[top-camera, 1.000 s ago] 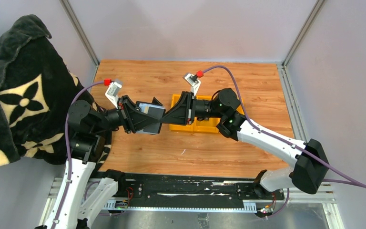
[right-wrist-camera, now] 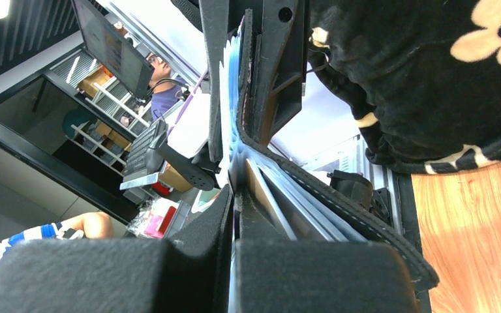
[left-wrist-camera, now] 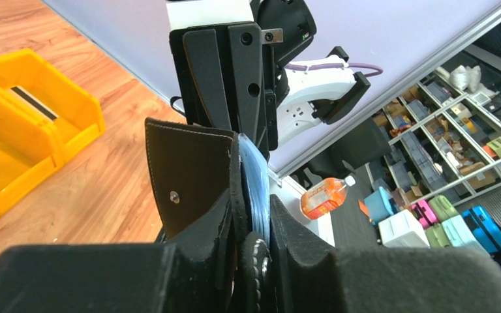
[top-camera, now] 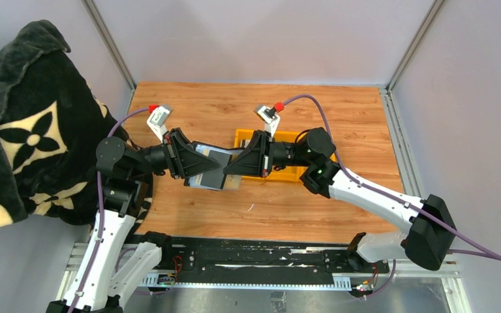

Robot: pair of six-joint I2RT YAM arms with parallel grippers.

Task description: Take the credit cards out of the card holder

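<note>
The dark card holder point(left-wrist-camera: 192, 173), with a snap stud and stitched edges, hangs open in the air, with pale blue clear sleeves point(left-wrist-camera: 256, 182) fanning out of it. My left gripper is shut on the holder near its bound edge. From the top view, the grey and white faces of the holder point(top-camera: 222, 156) show between the two grippers, and a translucent flap sticks out on its right. My right gripper is shut right at the sleeves point(right-wrist-camera: 235, 153); whether a thin sleeve lies between its fingertips is hard to make out.
A yellow divided bin point(top-camera: 284, 173) stands on the wooden table behind and below my right gripper. One compartment has a thin flat dark-and-white piece point(left-wrist-camera: 34, 102) in it. A dark flowered blanket point(top-camera: 36, 130) is heaped at the left. The front of the table is clear.
The right gripper has moved slightly right and a little toward the front. More of the holder's right side now shows, including a translucent flap. The left gripper has barely shifted.
</note>
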